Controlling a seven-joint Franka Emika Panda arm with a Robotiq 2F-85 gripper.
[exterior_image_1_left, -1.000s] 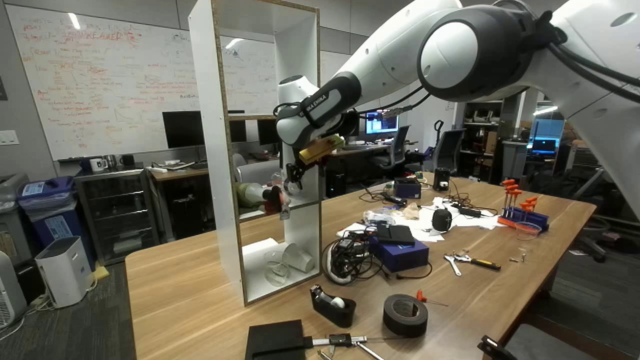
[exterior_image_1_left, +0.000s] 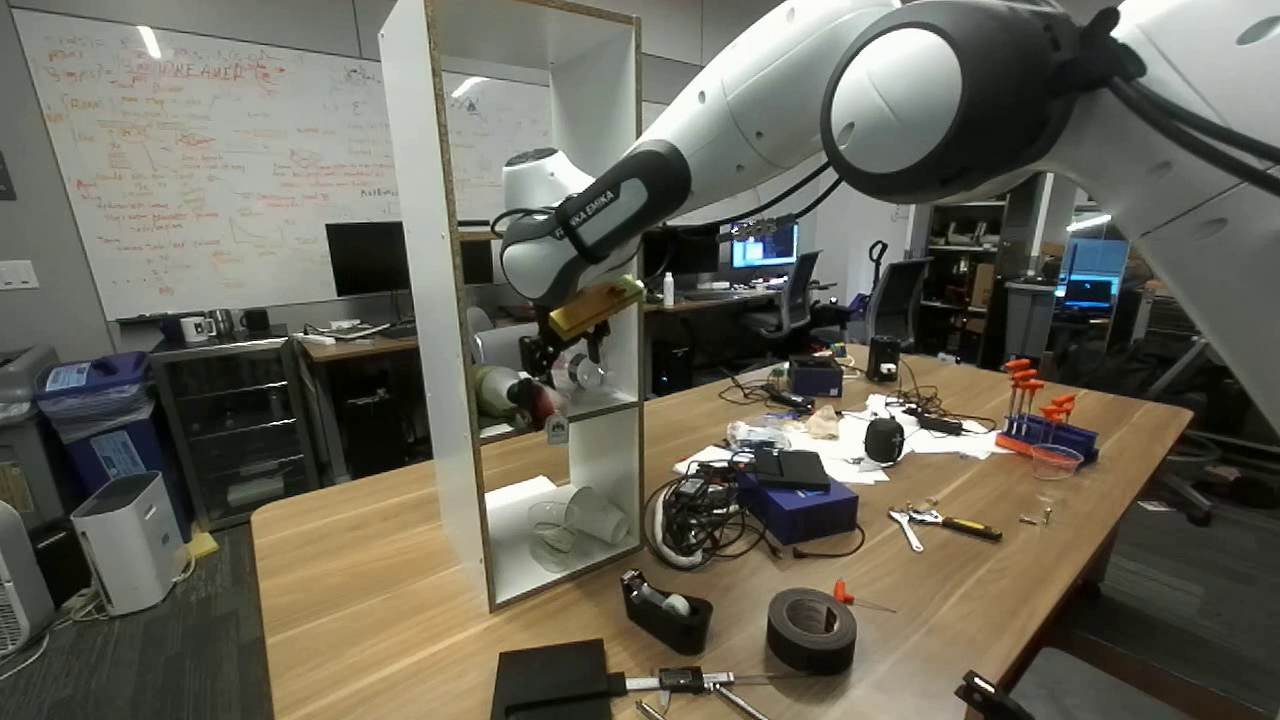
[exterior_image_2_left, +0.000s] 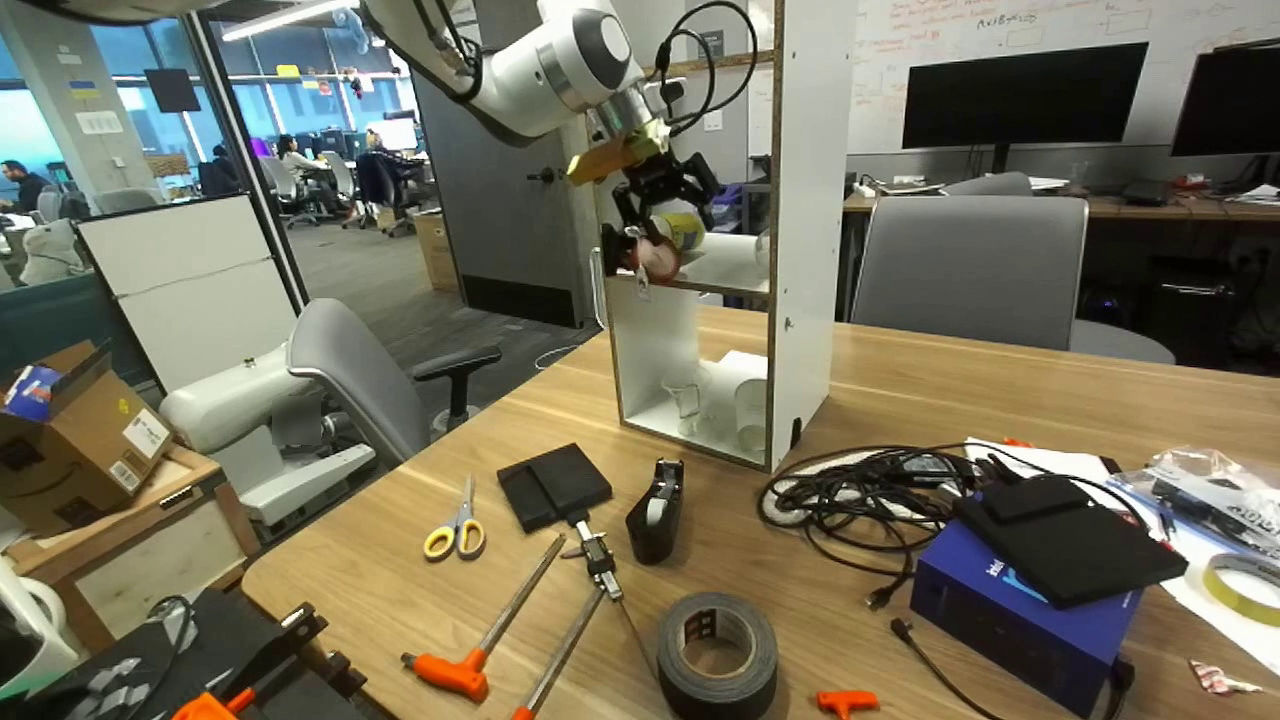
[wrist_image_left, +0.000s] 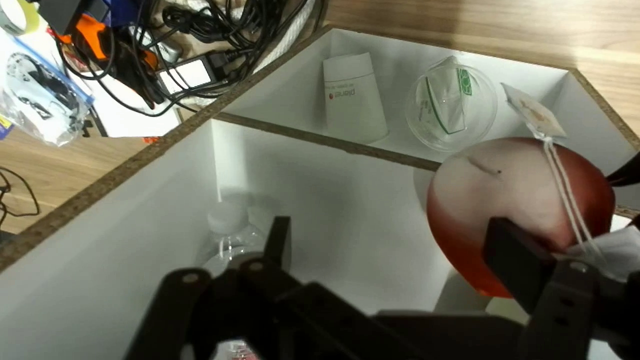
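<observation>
A rounded red-and-white thing (wrist_image_left: 480, 174) with a string and tag (wrist_image_left: 540, 114) lies at the front edge of the shelf's middle compartment (wrist_image_left: 336, 198). Exterior view 1 shows its red end beside a green-and-white body (exterior_image_1_left: 492, 390); whether they are one piece I cannot tell. My gripper is open at this compartment. One dark finger (wrist_image_left: 516, 258) overlaps the red-and-white thing in the wrist view; contact is unclear. The other finger (wrist_image_left: 279, 240) stands apart, near a clear bottle (wrist_image_left: 228, 225). From the side, the gripper (exterior_image_2_left: 657, 216) appears just above the red end (exterior_image_2_left: 655, 258).
A white paper cup (wrist_image_left: 354, 102) and a clear plastic cup (wrist_image_left: 450, 108) lie in the lower compartment. The shelf's side wall (exterior_image_1_left: 438, 300) and dividing board edge (wrist_image_left: 336, 143) bound the space. Cables (exterior_image_1_left: 696, 510), a tape dispenser (exterior_image_1_left: 666, 612) and a tape roll (exterior_image_1_left: 812, 630) occupy the table nearby.
In exterior view 1, my arm and gripper have moved left and slightly down, closer to the red end. The red end and its tag have shifted a little left.
</observation>
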